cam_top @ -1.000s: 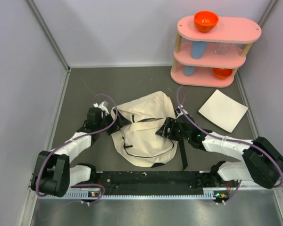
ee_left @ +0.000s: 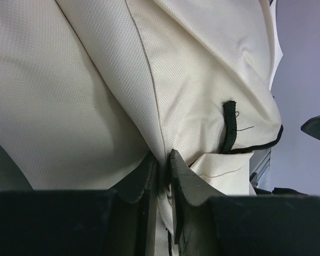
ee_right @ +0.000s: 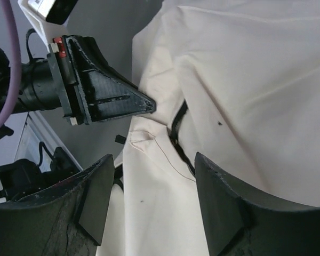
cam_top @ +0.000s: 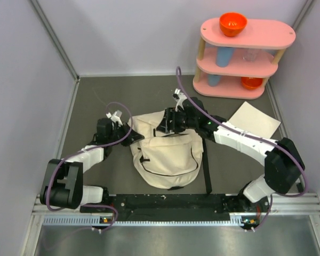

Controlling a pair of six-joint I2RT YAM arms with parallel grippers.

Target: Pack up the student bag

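The cream cloth bag lies on the dark table, its opening facing the back with a black zip edge along it. At the bag's left edge, my left gripper has a fold of its cloth between its fingertips. The left wrist view has the pinched fold of the bag running between the fingertips. My right gripper hovers over the bag's opening, its fingers apart and nothing held between them. In the right wrist view, the left gripper's finger touches the cloth beside the opening. The bag's inside is mostly hidden.
At the back right stands a pink shelf with an orange bowl on top and blue cups below. A white sheet lies at right. A black strap runs along the bag's right side. The table's back left is clear.
My right gripper has risen from the bag's right side and swung left and back over the opening. The left gripper has stayed nearly still at the left edge.
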